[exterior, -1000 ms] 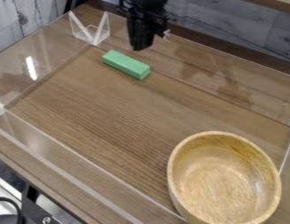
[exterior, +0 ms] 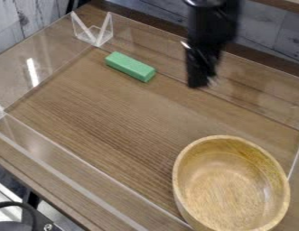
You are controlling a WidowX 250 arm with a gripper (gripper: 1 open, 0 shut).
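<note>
My gripper (exterior: 202, 74) hangs over the upper right of the wooden table, dark and blurred, with its lower part right of a green block (exterior: 130, 67). The block lies flat on the table, apart from the gripper. Whether the fingers are open or shut cannot be made out.
A large tan bowl (exterior: 230, 153) fills the lower right. A clear V-shaped plastic piece (exterior: 94, 32) stands at the back left corner. The middle and left of the table (exterior: 103, 135) are bare. Dark cables lie at the bottom left, off the table edge.
The gripper has moved right and down in the view, away from the back of the table near the green block. The block and bowl are unmoved.
</note>
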